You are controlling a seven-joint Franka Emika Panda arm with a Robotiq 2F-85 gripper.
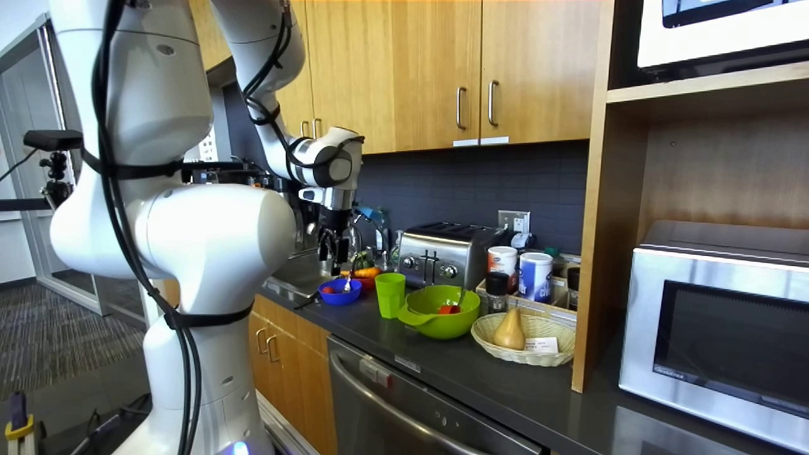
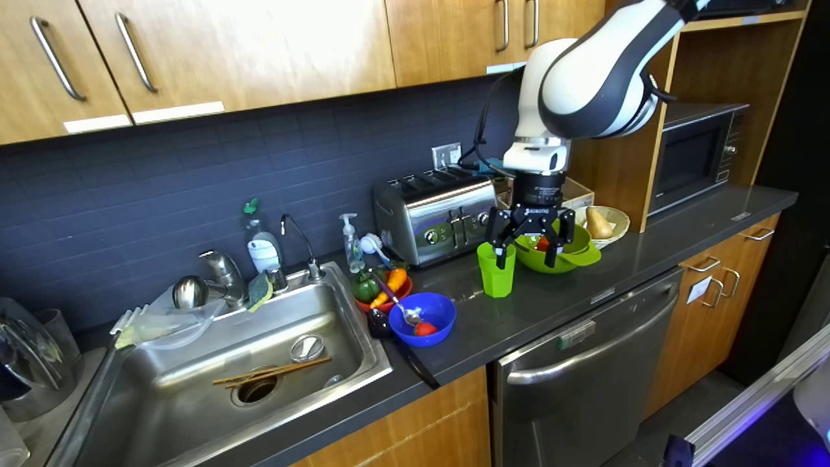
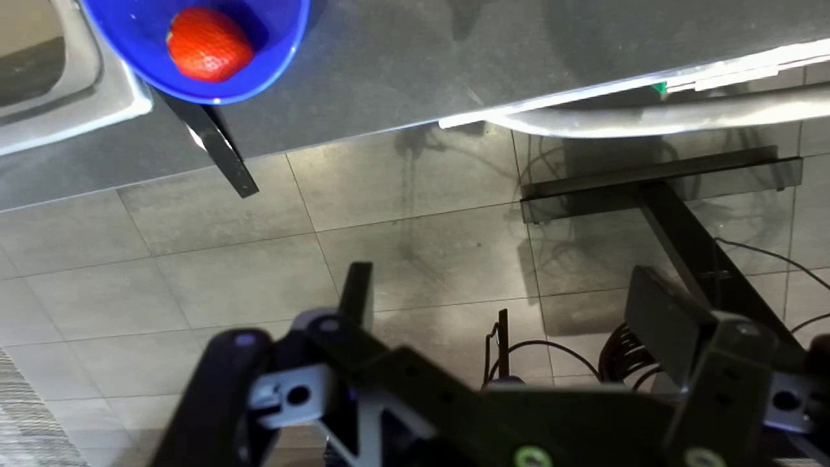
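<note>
My gripper (image 2: 526,255) hangs in the air, pointing down, with its fingers spread apart and nothing between them. In exterior view 2 it overlaps the green cup (image 2: 496,281) and part of the green colander (image 2: 554,261); how far it is from them is hard to tell. The wrist view shows its two fingers (image 3: 358,289) wide apart over bare floor. The blue bowl (image 3: 292,31) is at the top left there, holding a strawberry (image 3: 208,45). A spoon (image 2: 410,315) also rests in this bowl, seen in exterior view 2.
A red bowl of vegetables (image 2: 395,283) is behind the blue bowl, and a black-handled utensil (image 2: 420,366) overhangs the counter edge. The sink (image 2: 311,397) lies left. A toaster (image 2: 432,222) and wicker basket (image 2: 618,226) stand farther right.
</note>
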